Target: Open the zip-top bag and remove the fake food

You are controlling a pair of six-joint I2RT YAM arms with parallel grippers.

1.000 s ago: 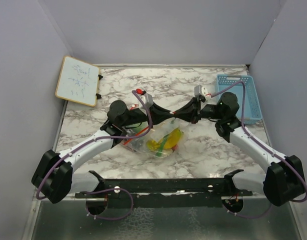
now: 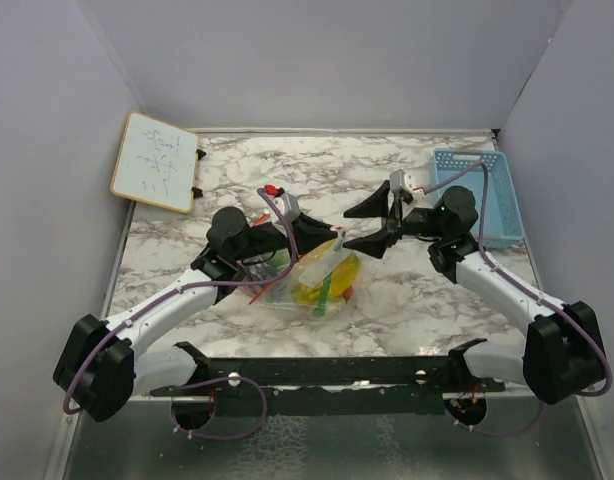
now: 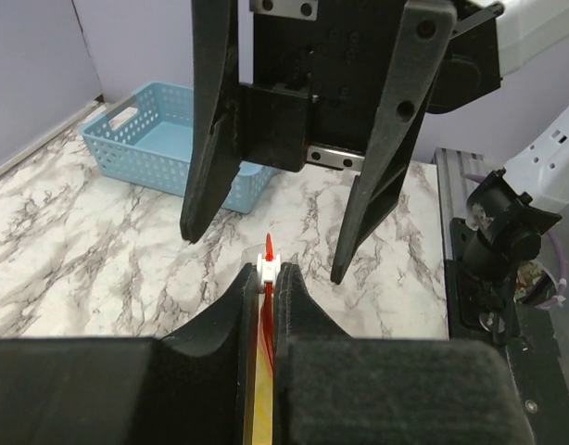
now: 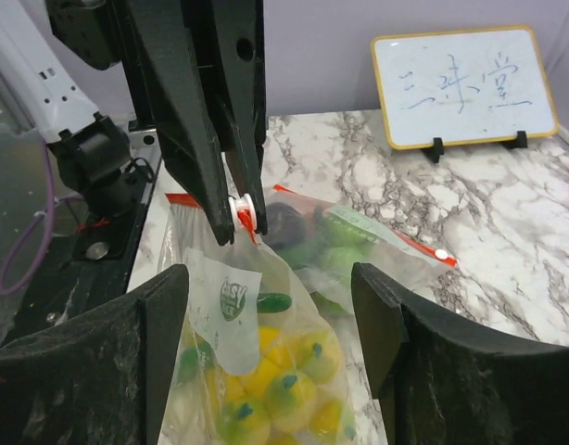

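Observation:
A clear bag with a red zip strip (image 4: 250,366) hangs from my left gripper, which is shut on the white zip slider (image 4: 243,211) at its top. Yellow and green fake food (image 4: 289,399) shows through the plastic. In the left wrist view the slider (image 3: 269,270) and a bit of red strip stick out past the left fingertips. Facing it, my right gripper (image 2: 352,228) stands open, its fingers on either side of the slider without touching it; nothing is between them but the bag's corner.
Another clear red-zipped bag (image 4: 359,236) with dark and green food lies behind. A blue basket (image 2: 487,200) stands at the back right, a whiteboard (image 2: 155,162) at the back left. Marble table is clear at the front right.
One second ago both grippers met tip to tip at the bag's top. The right has opened. The left moved slightly left with the bag.

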